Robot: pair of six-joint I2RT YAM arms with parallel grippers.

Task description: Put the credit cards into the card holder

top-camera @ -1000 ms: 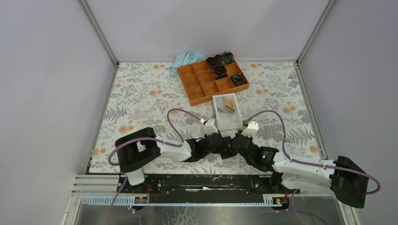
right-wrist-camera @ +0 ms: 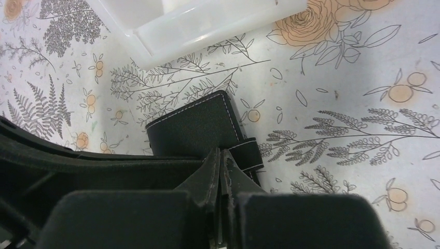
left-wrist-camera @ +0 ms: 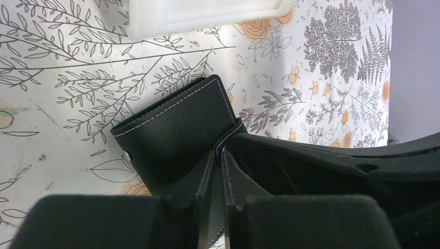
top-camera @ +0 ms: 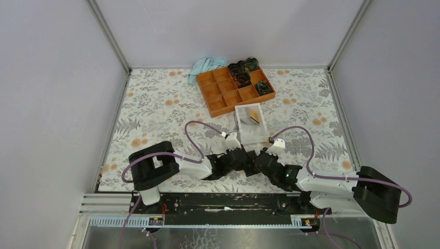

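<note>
A closed black card holder [left-wrist-camera: 171, 119] with pale stitching lies on the table, a strap [right-wrist-camera: 248, 154] across its side edge. Over the holder my left gripper has a narrow gap between its fingertips, which are right beside the strap. My right gripper is shut at the strap's inner end; whether the strap is pinched between its tips is hidden. Both grippers are close together, and their dark bodies cover part of the holder. In the top view, cards [top-camera: 253, 117] lean inside a white tray [top-camera: 240, 136] just beyond the holder.
Behind the white tray sits a brown compartment box [top-camera: 218, 111] with several dark coiled items in it. A light blue cloth [top-camera: 205, 65] is at its back left. The patterned table is clear to the left and right.
My right arm has shifted slightly left, its gripper moving a little toward the table's front. The left arm is almost unmoved. Tray and cards stay where they were.
</note>
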